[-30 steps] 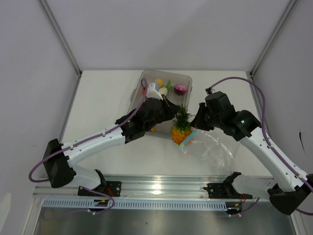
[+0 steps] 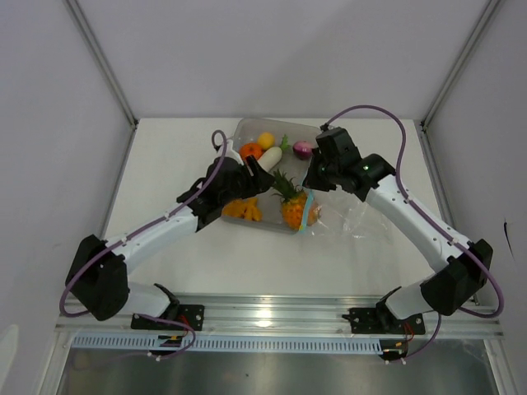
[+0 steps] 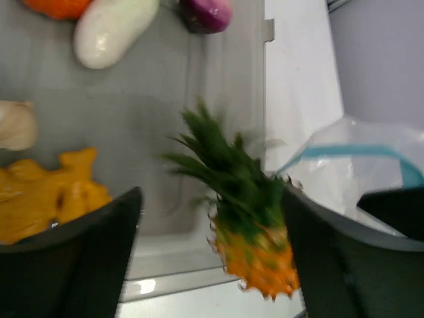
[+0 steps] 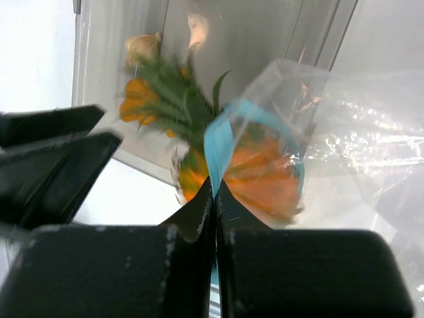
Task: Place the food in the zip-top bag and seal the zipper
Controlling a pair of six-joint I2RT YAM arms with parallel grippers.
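Note:
My right gripper (image 2: 311, 183) is shut on the teal zipper edge (image 4: 217, 156) of the clear zip bag (image 4: 371, 146), which drapes to the right. The pineapple (image 2: 296, 210) lies at the tray's front right, its orange body behind the bag's plastic in the right wrist view. My left gripper (image 2: 259, 177) is above the tray, left of the pineapple, its fingers apart and nothing seen held between them. The tray (image 2: 247, 123) holds a white vegetable (image 3: 109, 33), an orange pumpkin (image 2: 250, 151), a red onion (image 2: 302, 150), a yellow fruit (image 2: 265, 140) and orange pieces (image 3: 53, 192).
White table (image 2: 165, 263) is clear to the left and front of the tray. Walls bound the sides and back. A small pale bulb (image 3: 16, 122) sits in the tray.
My left gripper has moved left, away from the pineapple. My right gripper has moved left and up in the top view with the bag, over the pineapple, which has shifted slightly left.

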